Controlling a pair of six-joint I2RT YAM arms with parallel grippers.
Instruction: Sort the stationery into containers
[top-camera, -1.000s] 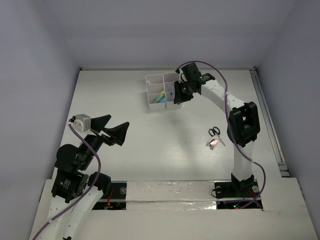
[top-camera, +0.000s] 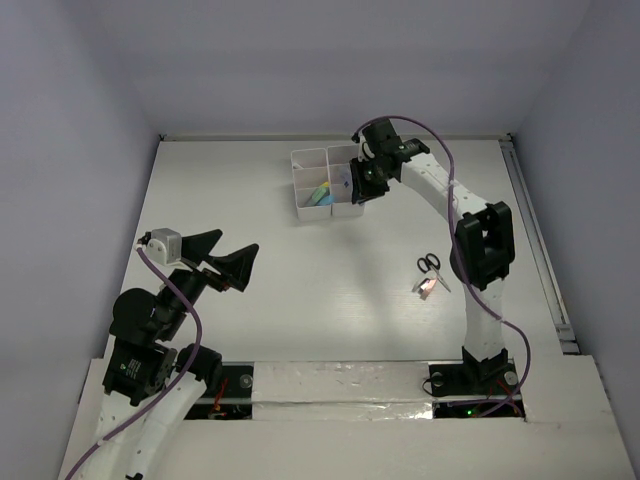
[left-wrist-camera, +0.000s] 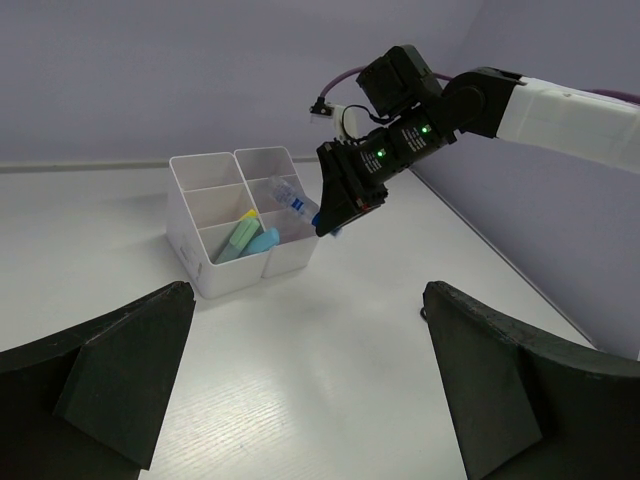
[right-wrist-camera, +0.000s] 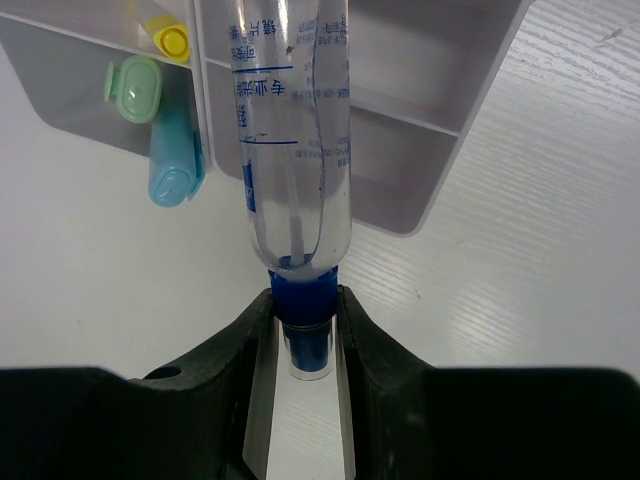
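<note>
A white compartment organizer (top-camera: 310, 155) stands at the back of the table, holding a yellow item (right-wrist-camera: 170, 40), a green item (right-wrist-camera: 136, 95) and a light blue item (right-wrist-camera: 173, 160) on its left side. My right gripper is shut on a clear bottle with blue printing (right-wrist-camera: 296, 170), held at its blue band, its body over the organizer's right compartments. Scissors (top-camera: 430, 265) and small items (top-camera: 425, 287) lie on the right of the table. My left gripper (top-camera: 240, 265) stands open at the front left, nothing between its fingers.
The middle and left of the white table (top-camera: 260, 310) are clear. Walls surround it at the back and sides, and a metal rail (top-camera: 540, 260) runs along the right edge.
Over the last second the right arm has shifted slightly up and left in the top view with the bottle. The left arm has not moved.
</note>
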